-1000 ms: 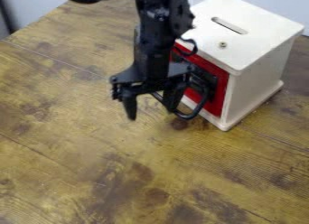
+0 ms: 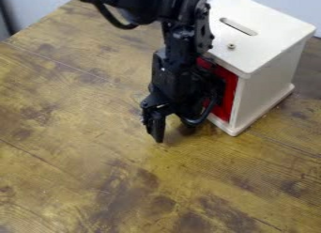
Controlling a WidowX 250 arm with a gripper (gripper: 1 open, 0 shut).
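Observation:
The black arm comes down from the top centre and ends in my gripper [image 2: 158, 122], low over the wooden table just in front of a white box [image 2: 264, 63]. The box has a slot on its top and a red front [image 2: 226, 98], which is partly hidden behind the gripper. I cannot tell from this view whether the fingers are open or shut, or whether anything is between them.
Bare wooden table [image 2: 88, 171] fills the left and front of the view, with free room there. A pale wall shows at the top left corner and behind the box.
Since a second ago the gripper has moved right and turned, now standing closer against the box's front and covering more of it. Over the last second it has sunk slightly.

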